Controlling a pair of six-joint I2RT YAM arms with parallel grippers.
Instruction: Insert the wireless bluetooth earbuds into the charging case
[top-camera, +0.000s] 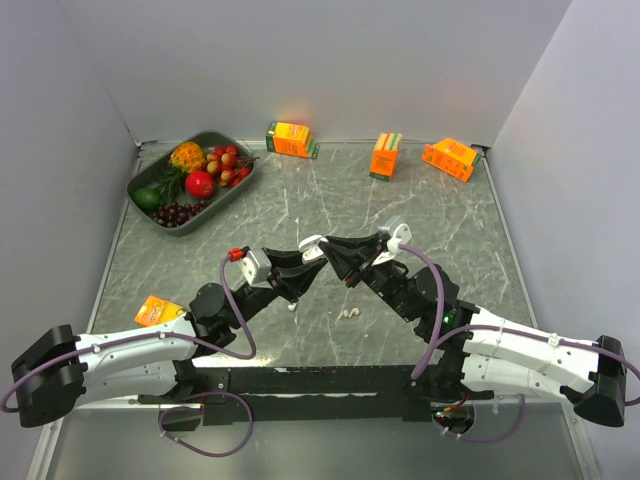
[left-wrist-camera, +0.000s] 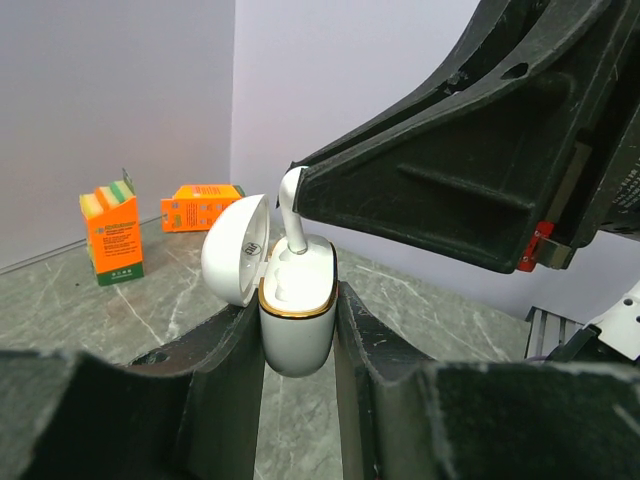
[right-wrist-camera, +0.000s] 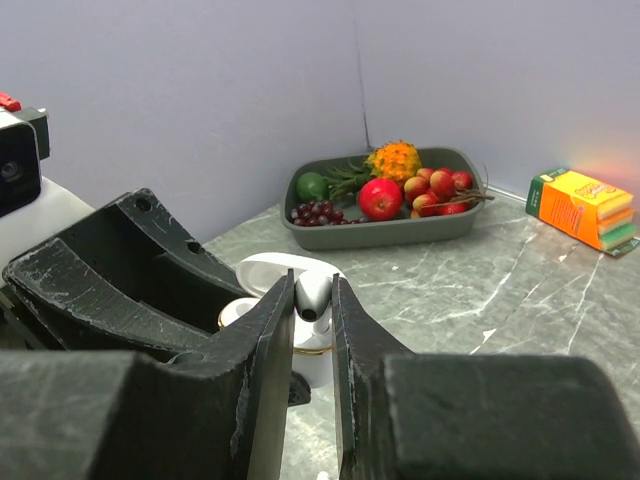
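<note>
The white charging case is held upright with its lid open, my left gripper shut on its lower body. Above it, my right gripper is shut on a white earbud, whose stem points down into the case's cavity; whether it is fully seated I cannot tell. In the top view both grippers meet over the middle of the table, with the case between them. A small white piece lies on the table below them.
A tray of fruit stands at the back left. Several orange boxes stand along the back, and another lies at the front left. Small pale pieces lie front centre. The middle right of the table is clear.
</note>
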